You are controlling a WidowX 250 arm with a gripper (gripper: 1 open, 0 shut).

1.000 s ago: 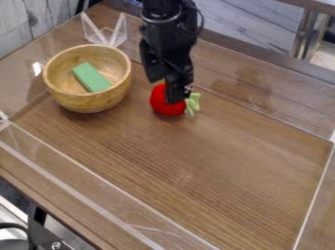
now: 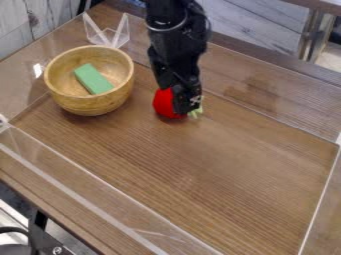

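My black gripper [image 2: 177, 90] is lowered over a red, rounded object [image 2: 167, 103] with a pale green top, near the middle of the wooden table [image 2: 213, 179]. It hides much of the object's upper part; the fingers stand open around or just above it, and I cannot tell whether they touch it. To the left, a wooden bowl [image 2: 71, 97] holds a green block [image 2: 91, 80].
A pale wooden ledge [image 2: 293, 10] runs along the top right edge. A white wall edge is at the upper left. The front and right of the table are clear.
My gripper has come down toward the front, over the red object, covering more of it. The bowl and green block look unchanged.
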